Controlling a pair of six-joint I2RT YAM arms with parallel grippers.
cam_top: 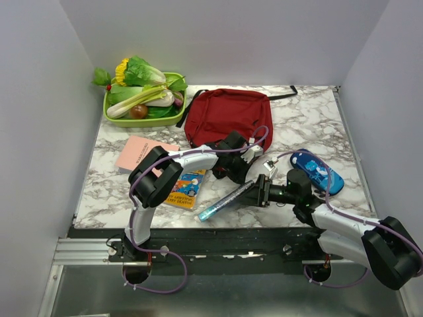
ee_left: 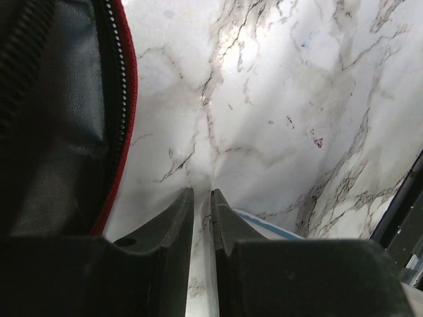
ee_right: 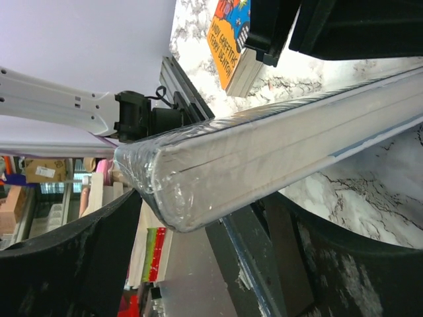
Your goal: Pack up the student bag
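Observation:
A plastic-wrapped book point(cam_top: 221, 203) stands on edge, tilted, near the front of the table. Its pale long edge point(ee_right: 264, 155) crosses the right wrist view. My right gripper is open behind the book's near end; whether its fingers touch it I cannot tell. My left gripper is slightly open, bare table showing between its fingertips, with the book's wrapped edge point(ee_left: 268, 226) beside its right finger. The red bag point(cam_top: 225, 117) lies at the back, and its zipped opening point(ee_left: 122, 99) appears left of the left fingers.
A pink book point(cam_top: 140, 153) and an orange-and-blue book point(cam_top: 185, 191) lie at left, partly under the left arm. A blue pencil case point(cam_top: 317, 172) lies at right. A green vegetable basket point(cam_top: 147, 122) stands at back left. Both arms are close together.

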